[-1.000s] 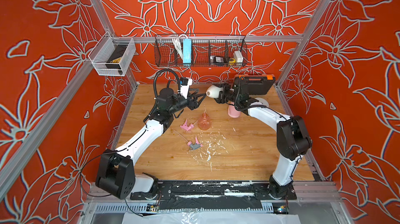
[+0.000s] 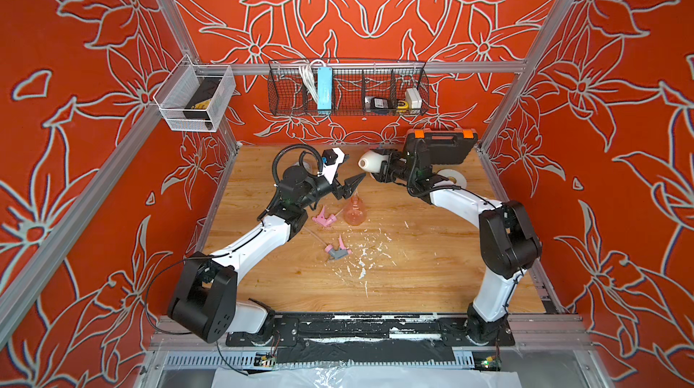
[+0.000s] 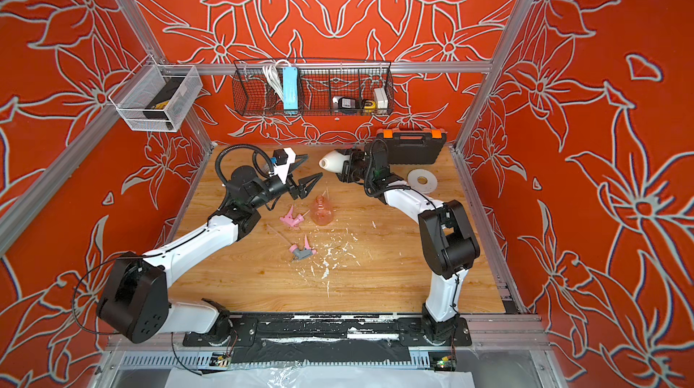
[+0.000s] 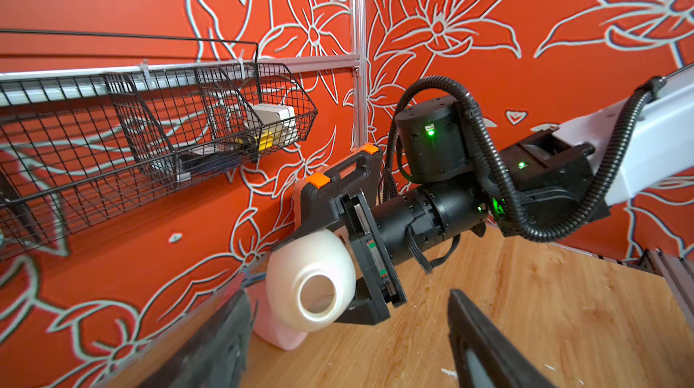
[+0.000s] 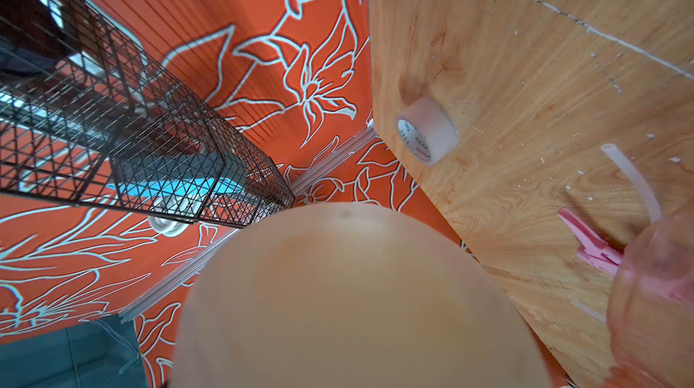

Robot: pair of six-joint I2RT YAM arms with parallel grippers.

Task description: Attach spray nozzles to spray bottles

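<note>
My right gripper (image 3: 345, 165) has a cream bottle (image 4: 289, 279) between its fingers, tipped sideways with its open mouth toward my left gripper (image 2: 354, 178). That left gripper stands open just left of it, holding nothing. A translucent pink bottle (image 2: 354, 211) stands on the table below them. A pink spray nozzle (image 2: 324, 218) lies left of it, and a pink-grey nozzle (image 2: 338, 250) with its tube lies nearer the front. A pink object (image 4: 282, 333) shows partly behind the cream bottle in the left wrist view.
A black case (image 3: 408, 148) and a white ring (image 3: 421, 182) are at the back right. Wire baskets (image 2: 347, 88) hang on the back wall. A tape roll (image 5: 426, 131) shows in the right wrist view. White flakes litter the middle; the front right table is mostly clear.
My left gripper has swung downward and slightly right. The right gripper and cream bottle have shifted slightly; the pink item under the right arm is now hidden in the top left view.
</note>
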